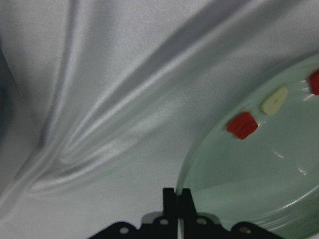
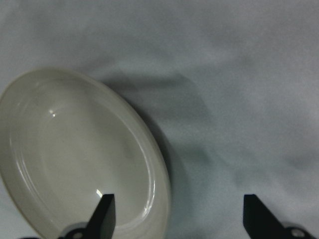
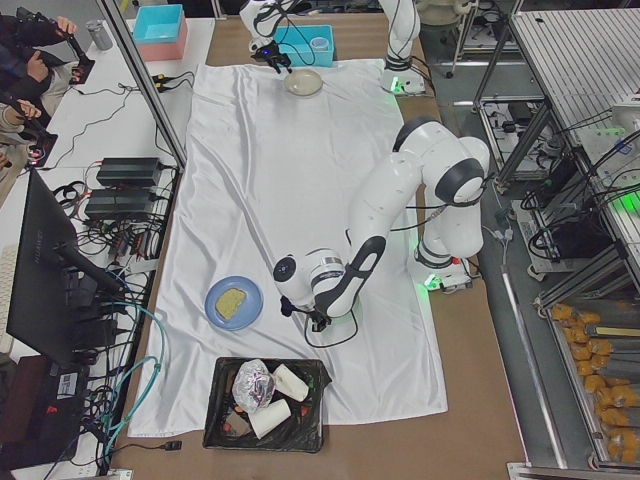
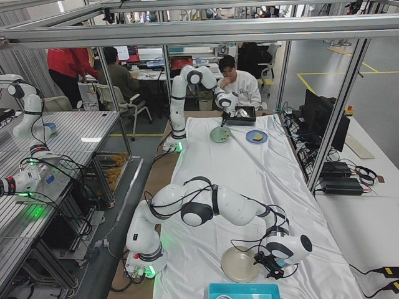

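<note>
A green plate [image 1: 249, 174] with red pieces [image 1: 242, 125] and a pale yellow piece [image 1: 274, 100] fills the right of the left wrist view. My left gripper has its fingertips together at the plate's rim; whether the rim is between them is unclear. It is mostly hidden in the camera left view. My right gripper is open at a cream plate [image 2: 79, 154], with the plate's rim between and below its fingers and nothing held.
A blue plate [image 3: 218, 290] with a yellow item lies beside the left arm. A black tray [image 3: 315, 430] with wrapped items sits at the cloth's edge, and a cyan bin [image 4: 243, 289] near the right arm. The cloth's middle is clear.
</note>
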